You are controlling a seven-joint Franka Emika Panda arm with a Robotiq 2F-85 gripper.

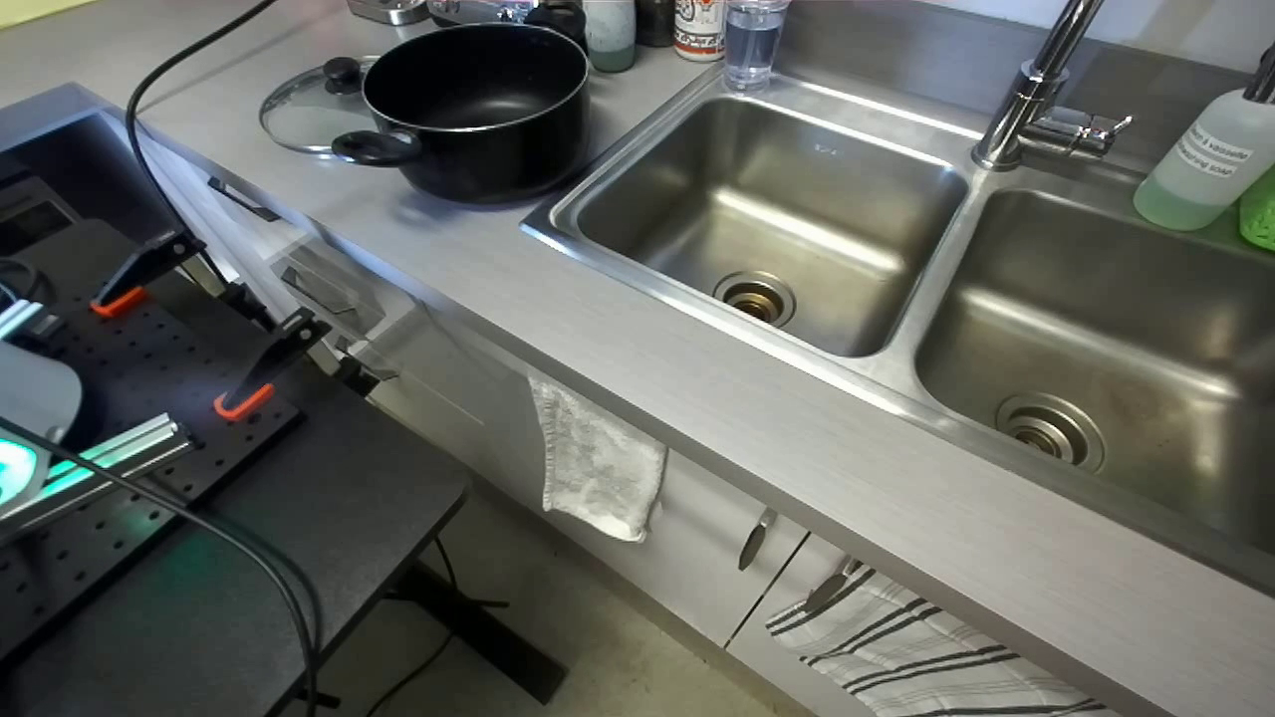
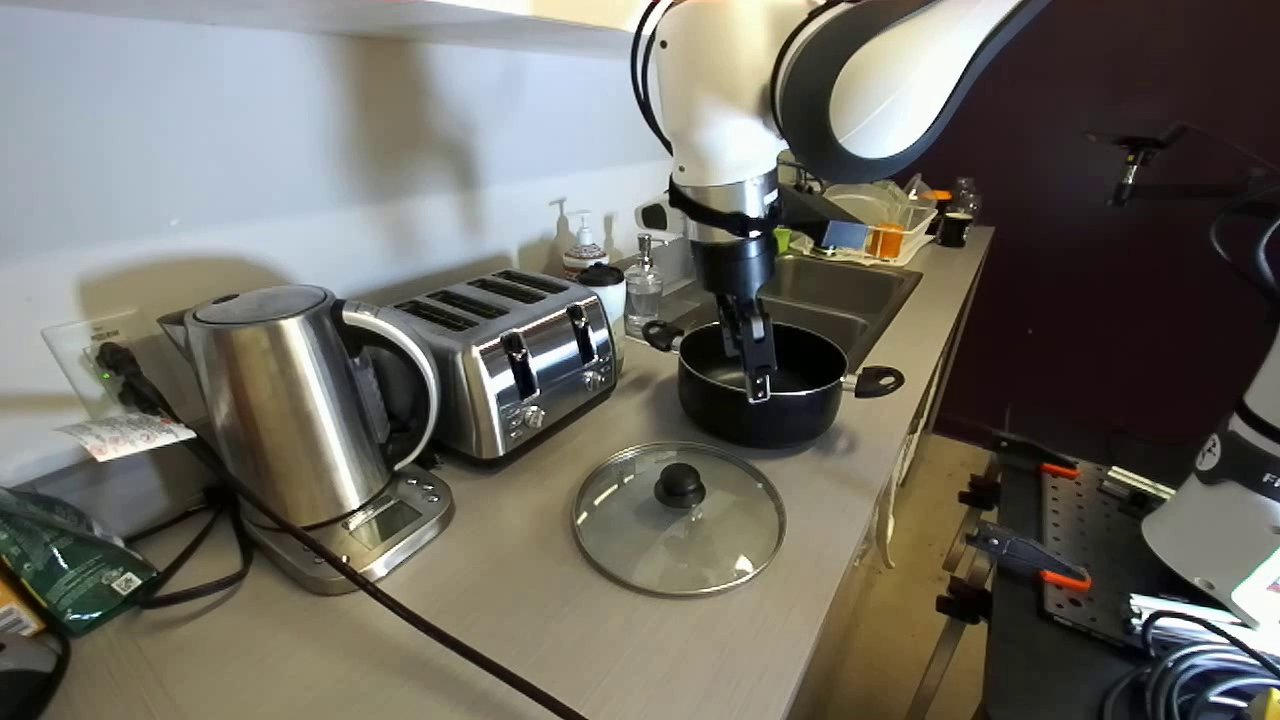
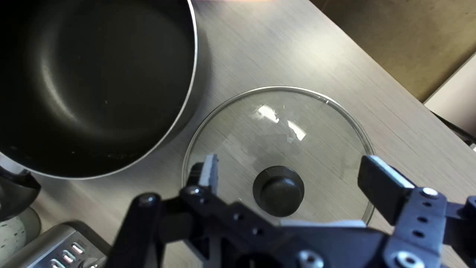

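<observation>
A glass lid (image 2: 624,546) with a black knob (image 2: 680,485) lies flat on the counter, beside a black pot (image 2: 768,414) that stands uncovered and looks empty. In the wrist view my gripper is open. Its two fingers stand wide apart over the lid, with the knob (image 3: 279,191) showing between them from above. Nothing is held. From exterior view 2, the gripper (image 2: 758,390) hangs in front of the pot's opening, pointing down; its height above the lid is hard to tell. Exterior view 1 shows the pot (image 1: 490,155) and part of the lid, but no gripper.
A toaster (image 2: 528,360) and a kettle (image 2: 282,408) stand along the wall, left of the lid. Beyond the pot is a double sink (image 1: 765,227). A black cable (image 2: 396,612) crosses the counter near the front. Bare counter lies between lid and counter edge.
</observation>
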